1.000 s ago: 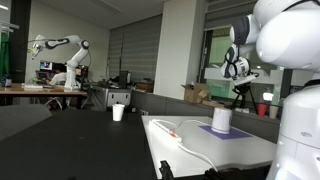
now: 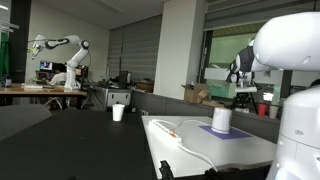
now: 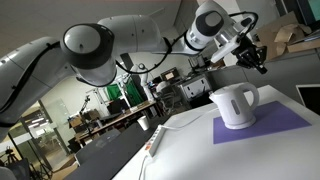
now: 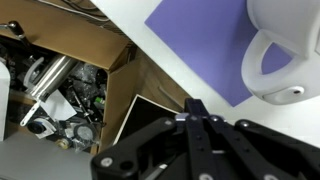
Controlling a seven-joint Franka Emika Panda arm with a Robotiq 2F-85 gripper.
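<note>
A white kettle point(image 3: 236, 107) stands upright on a purple mat point(image 3: 285, 119) on the white table. The wrist view has part of the kettle's body and its looped handle point(image 4: 255, 62) at the upper right. My gripper point(image 3: 262, 70) hangs above and beyond the kettle, apart from it, in exterior view 2. Its black fingers point(image 4: 196, 107) are close together at the bottom of the wrist view, shut, with nothing visible between them. In exterior view 1 the kettle point(image 2: 221, 119) is at the right, below the arm.
A white power strip point(image 3: 154, 141) with a cable lies left of the kettle. A white cup point(image 2: 118, 111) stands farther off on a dark surface. Below the table edge is an open cardboard box point(image 4: 121, 92) of metal parts. The front of the table is clear.
The arm's upper part has come lower in exterior view 1, and its forearm and wrist have shifted slightly. The kettle and mat have stayed in place.
</note>
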